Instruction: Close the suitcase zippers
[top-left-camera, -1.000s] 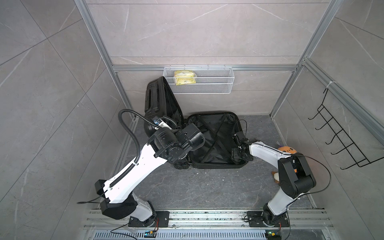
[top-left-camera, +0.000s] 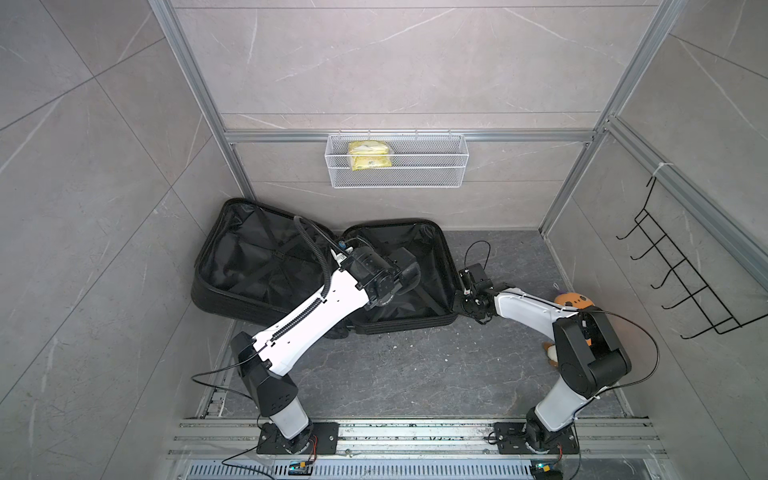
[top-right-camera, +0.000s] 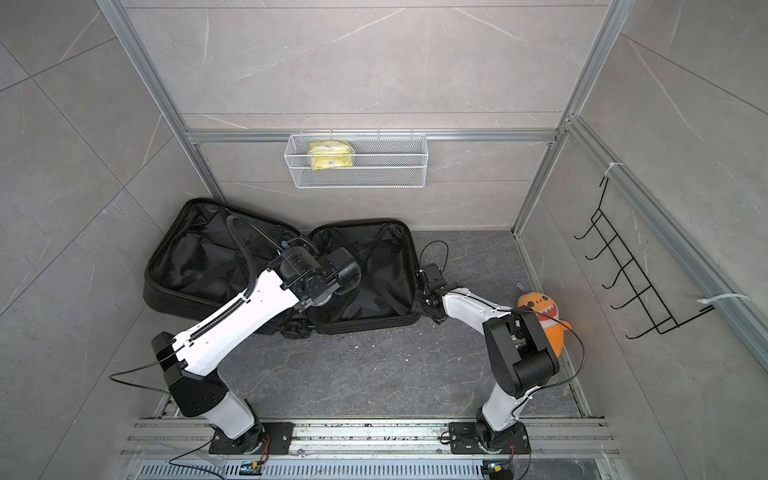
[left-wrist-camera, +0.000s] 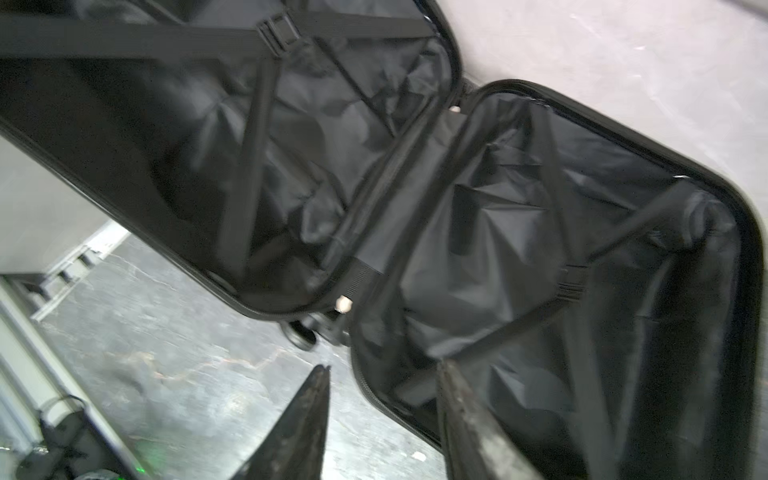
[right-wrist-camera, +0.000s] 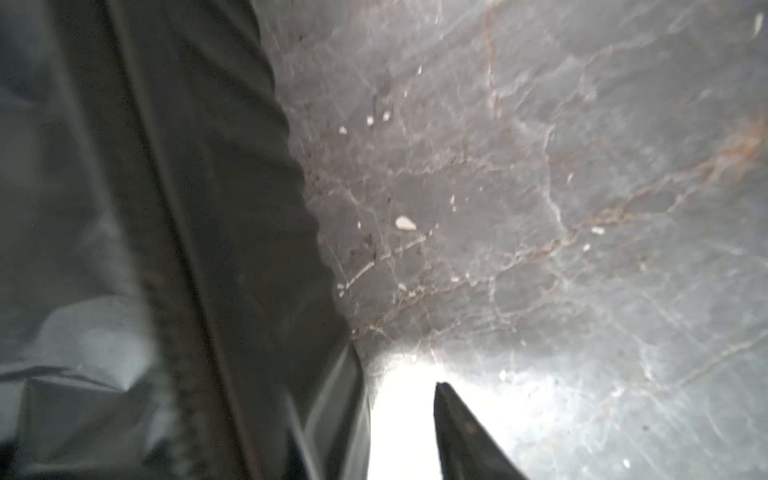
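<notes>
The black suitcase lies open flat on the floor, its left half (top-left-camera: 248, 256) against the left wall, its right half (top-left-camera: 416, 312) in the middle; both show empty lining and straps. My left gripper hangs over the front of the suitcase near the hinge, fingers apart with nothing between them. My right gripper (top-left-camera: 468, 292) is at the right half's right edge; in the right wrist view a blurred finger (right-wrist-camera: 472, 440) is beside the zippered rim, and whether anything is between the fingers is unclear. No zipper pull is clearly visible.
An orange plush toy (top-right-camera: 537, 308) lies by the right wall below a black hook rack (top-right-camera: 640, 280). A white wire basket (top-left-camera: 428, 160) with a yellow pack hangs on the back wall. The floor in front of the suitcase is clear.
The left half, raised a second ago, lies flat now, and the suitcase has shifted left. My left arm swung right. My right gripper moved slightly left.
</notes>
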